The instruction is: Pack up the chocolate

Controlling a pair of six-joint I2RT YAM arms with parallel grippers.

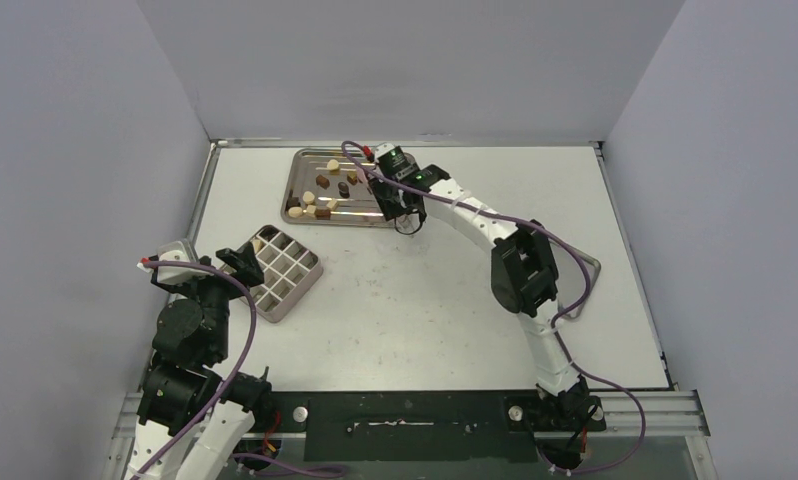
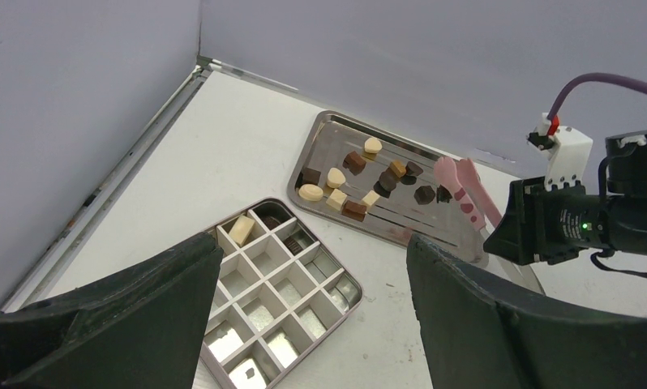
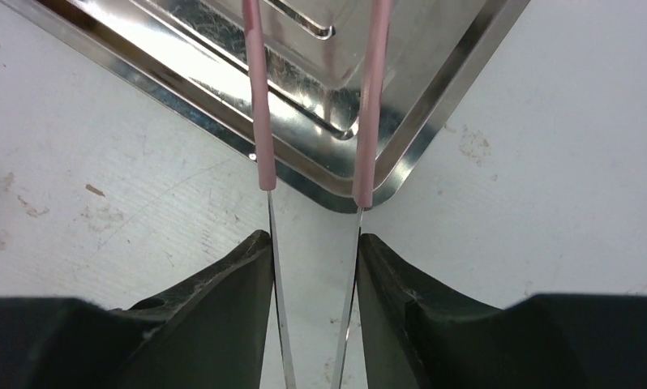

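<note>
Assorted light and dark chocolates lie on a metal tray (image 1: 305, 180) at the back. The compartment box (image 2: 269, 308) holds a few pieces in its back compartments, the rest look empty of chocolate. My left gripper hangs open over the box at the left. My right gripper, holding long pink-tipped tongs, is over the tray's right end, tips apart. The right wrist view shows bare tray corner and table beneath them, nothing held between the tongs' tips.
A second metal tray (image 1: 585, 280) lies at the right, partly behind the right arm. The middle and front of the table are clear; walls stand at the back and sides.
</note>
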